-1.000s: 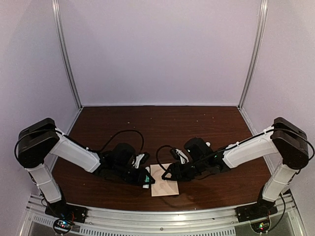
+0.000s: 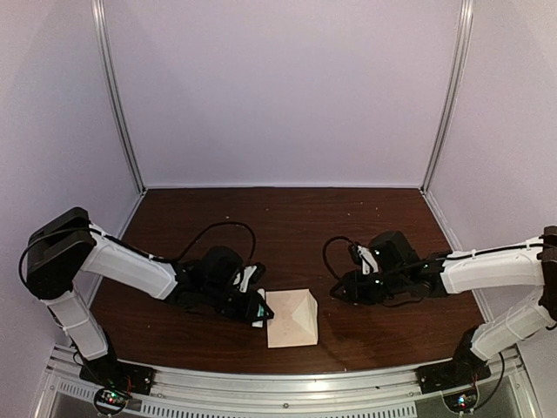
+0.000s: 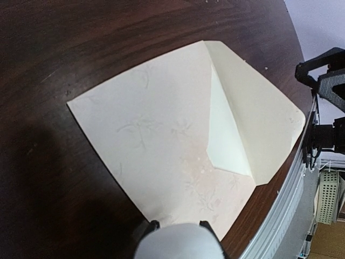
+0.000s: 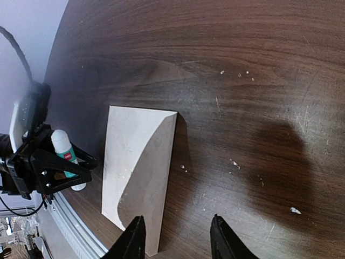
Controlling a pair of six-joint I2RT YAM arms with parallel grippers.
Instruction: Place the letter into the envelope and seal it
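The cream envelope [image 2: 287, 326] lies on the table between the arms. Its flap [image 3: 259, 108] stands partly raised along the right side, leaving the mouth ajar. A paler surface [image 3: 225, 132] shows inside the mouth; whether it is the letter I cannot tell. At the envelope's left edge, my left gripper [image 2: 262, 314] is shut on a white glue stick with a teal label [image 4: 67, 153]. The stick's white end [image 3: 179, 243] fills the bottom of the left wrist view. My right gripper is open and empty, off to the right of the envelope.
Dark wooden table [image 2: 287, 226] is clear behind and to the right. A metal rail [image 2: 287, 387] runs along the front edge. White walls enclose the back and sides.
My right gripper has moved from over the envelope to the right, clear of it. The flap now shows lifted at the envelope's right side. The left arm has stayed put.
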